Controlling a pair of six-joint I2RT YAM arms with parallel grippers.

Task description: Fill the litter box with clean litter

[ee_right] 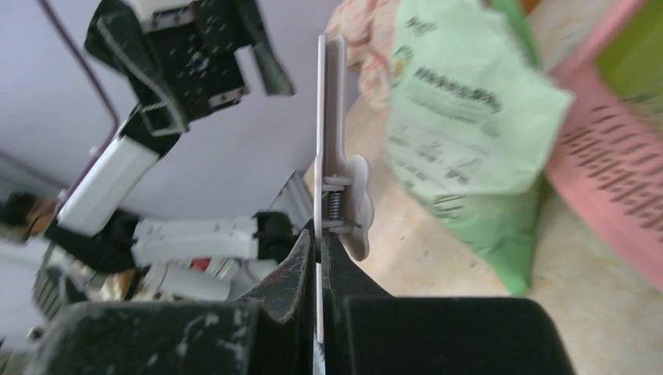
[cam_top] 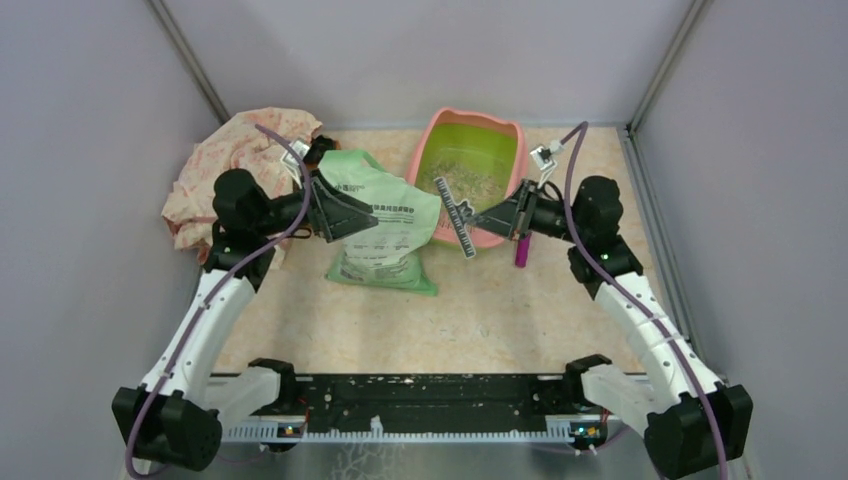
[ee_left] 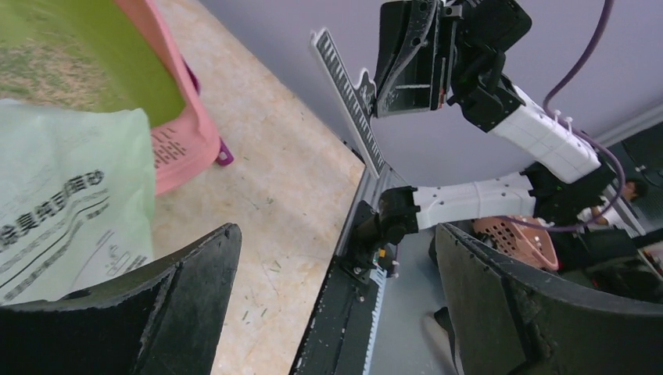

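A green litter bag (cam_top: 385,255) stands left of the pink-rimmed green litter box (cam_top: 480,170), which has some litter on its floor. My left gripper (cam_top: 355,218) is open above the bag, empty. My right gripper (cam_top: 478,220) is shut on a pale, flat clip-like tool with a spring, raised over the box's front-left part; in the left wrist view it appears as a long bar (ee_left: 344,94).
A purple scoop (cam_top: 521,255) lies right of the box, partly hidden by the right arm. A crumpled pinkish cloth (cam_top: 210,190) lies at the back left. The front of the table is clear.
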